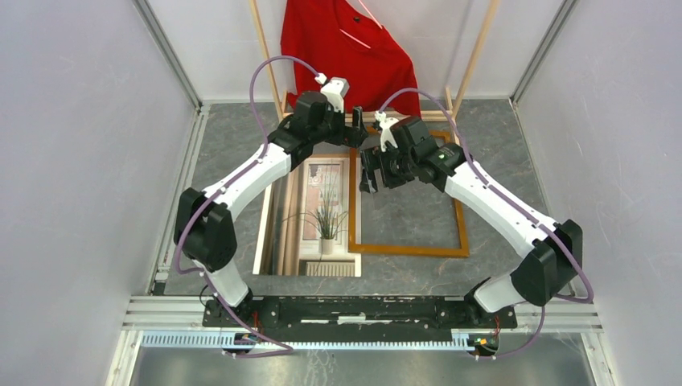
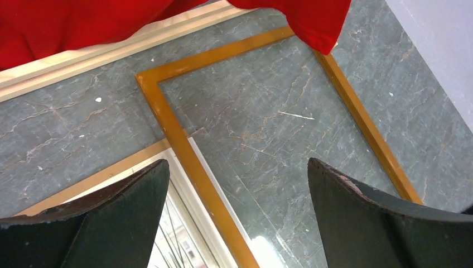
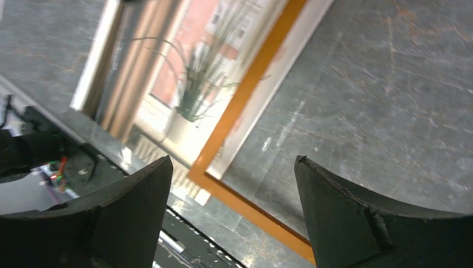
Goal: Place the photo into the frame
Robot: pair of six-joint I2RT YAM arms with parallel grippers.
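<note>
The empty wooden frame (image 1: 408, 250) lies flat on the grey table, its left side overlapping the right edge of the photo (image 1: 308, 248). That photo, a print of a potted plant before a window, rests flat to the left. Above the frame's far left corner my left gripper (image 1: 355, 127) stands open; its view shows the frame's corner (image 2: 149, 78) below, with only table and frame seen past the fingers. My right gripper (image 1: 371, 170) hovers over the frame's left side, fingers apart and empty. In the right wrist view the near left corner of the frame (image 3: 201, 172) shows beneath.
A red shirt (image 1: 342, 44) hangs at the back, its hem near the frame's far side. A wooden bar (image 2: 83, 58) runs along the back edge. Bare table (image 1: 499, 185) lies right of the frame.
</note>
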